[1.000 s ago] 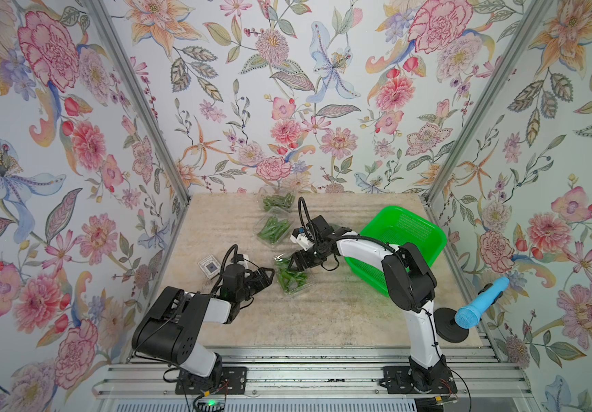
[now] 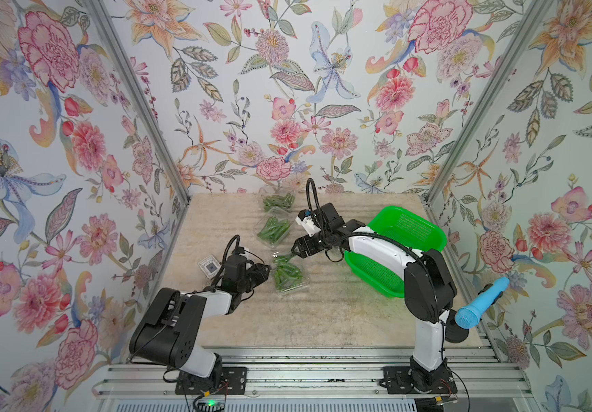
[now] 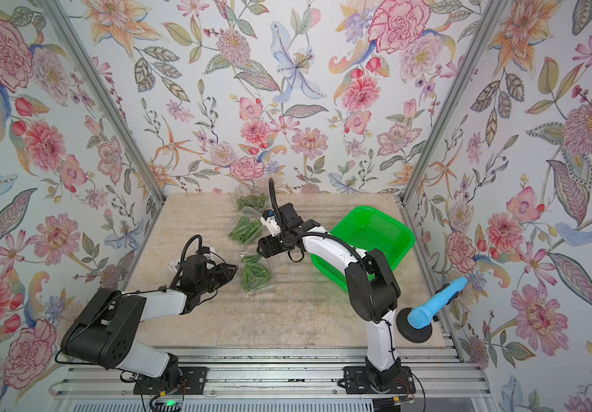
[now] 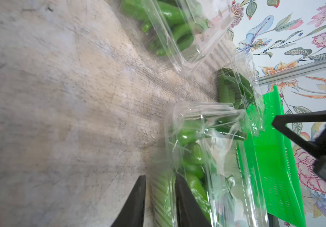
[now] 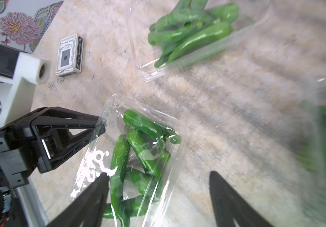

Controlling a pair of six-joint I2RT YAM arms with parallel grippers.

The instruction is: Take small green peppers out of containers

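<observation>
Three clear plastic containers of green peppers (image 2: 289, 273) stand in a column mid-table: front (image 3: 256, 278), middle (image 2: 273, 230), back (image 2: 278, 200). My left gripper is at the front container's left edge, its fingertips against or beside the wall (image 5: 94, 151); they stand apart a little, and whether they grip the wall is unclear. My right gripper hangs open above and right of that container, its blurred fingers well apart with nothing seen held.
A green basket (image 2: 409, 226) takes up the table's right. A small card box (image 5: 68, 54) lies at the left. A blue cylinder (image 2: 481, 305) on a black stand is at the front right. The front middle table is clear.
My right gripper has risen and moved slightly back from the front container. My left gripper has shifted slightly back and left, and the front container appears moved slightly left.
</observation>
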